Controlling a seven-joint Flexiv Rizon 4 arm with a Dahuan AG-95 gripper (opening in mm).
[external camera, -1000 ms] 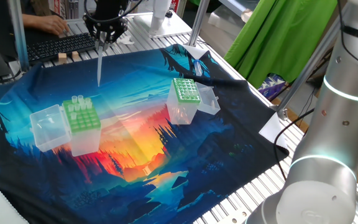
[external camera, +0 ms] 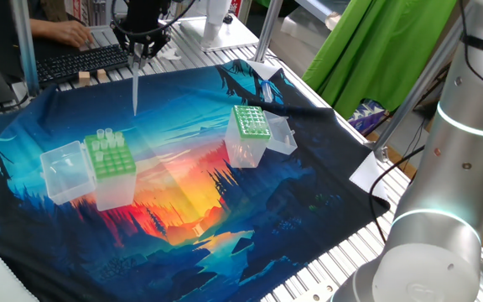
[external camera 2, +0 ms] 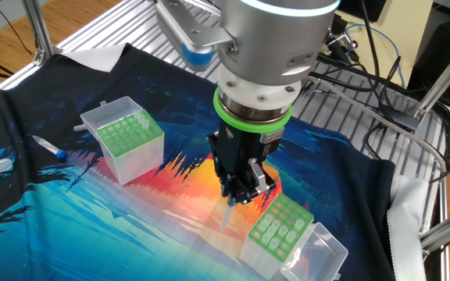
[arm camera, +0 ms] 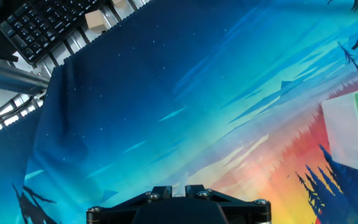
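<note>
In exterior view 1 my gripper (external camera: 137,60) hangs above the far part of the cloth, shut on a clear pipette tip (external camera: 136,91) that points down. The same tip (external camera 2: 227,216) shows faintly under the gripper (external camera 2: 239,197) in exterior view 2. Only a pale trace sits between the fingertips in the wrist view, where the gripper is at the bottom edge. One green-topped tip box (external camera: 111,161) has several tips standing in part of its grid. A second green-topped box (external camera: 250,124) stands apart to the right; how its holes are filled is hard to tell.
Open clear lids (external camera: 65,172) flank both boxes. A pen (external camera 2: 49,147) lies on the cloth. Beyond the cloth are a keyboard (external camera: 82,65), a person's hand (external camera: 70,33) and small wooden blocks (external camera: 84,78). Cloth between the boxes is clear.
The gripper and the tip have shifted very slightly to the right in exterior view 1 since one second ago. Both boxes stay where they were.
</note>
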